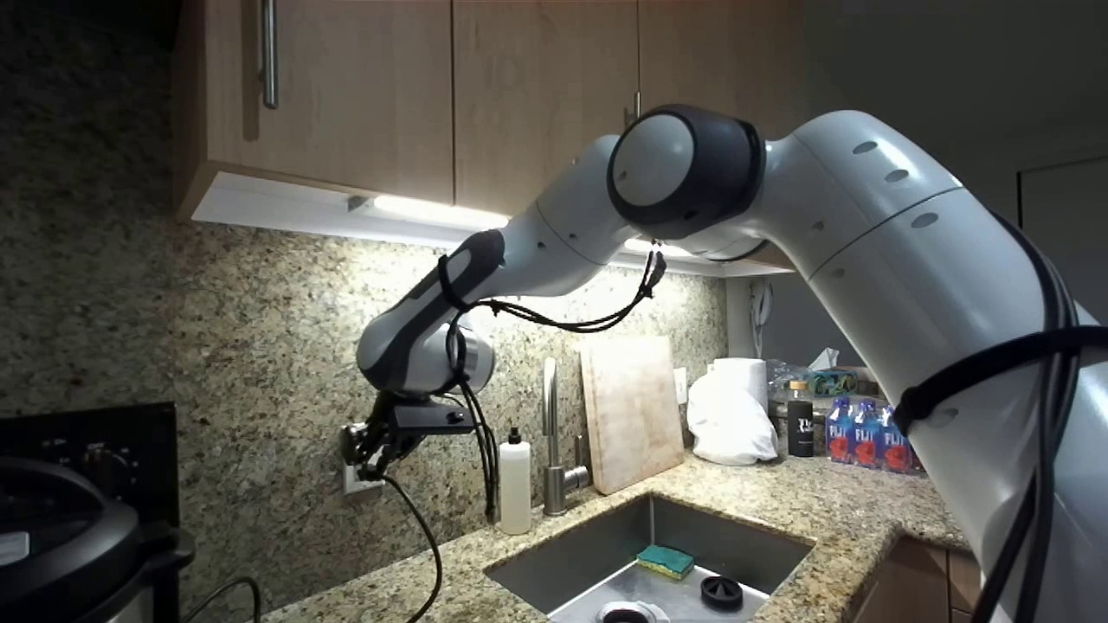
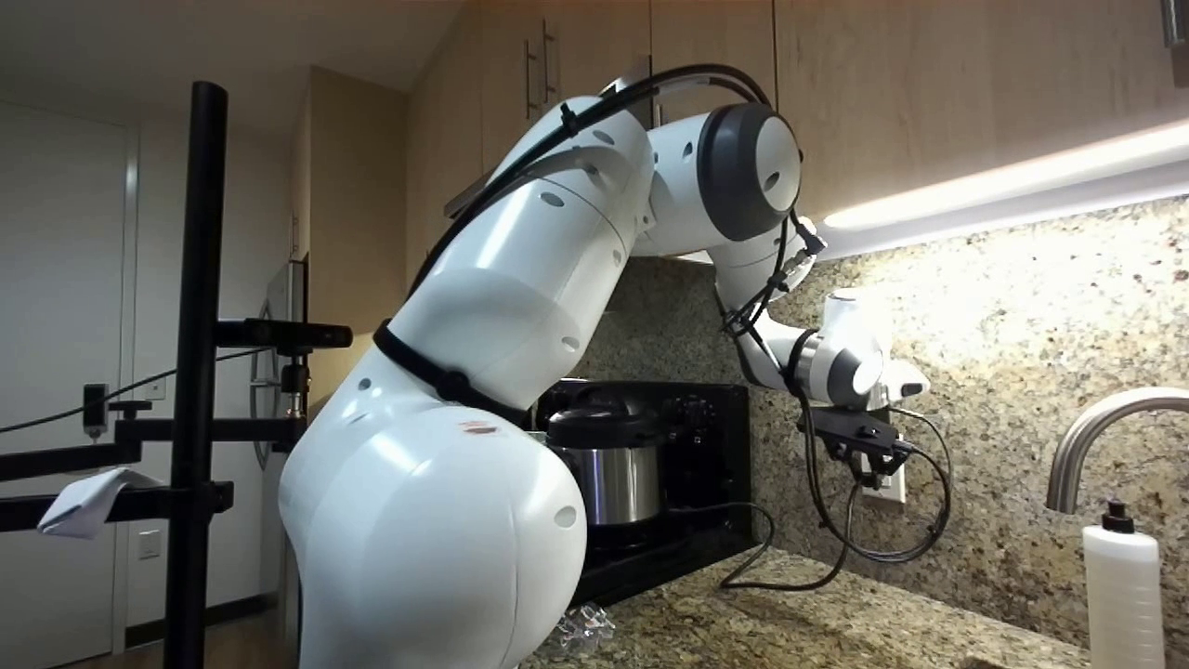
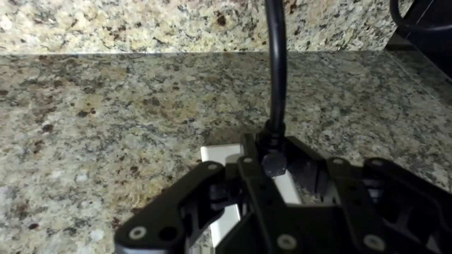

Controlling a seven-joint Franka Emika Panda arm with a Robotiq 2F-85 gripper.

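A black plug with its cord running from it is clamped between the fingers of my gripper in the wrist view. Behind them, the white wall outlet plate is largely covered by the black fingers. In exterior view 1 my gripper is right up at the wall, with only the lower edge of the outlet showing. Part of the same outlet appears below the wrist in exterior view 2. The plug's prongs and the sockets are hidden, so I cannot tell whether they meet.
A black-lidded cooker stands by the stove, with a cord trailing over the counter. To the outlet's right are a white bottle, a faucet and the sink. Cabinets hang above. The counter below the outlet is mostly clear.
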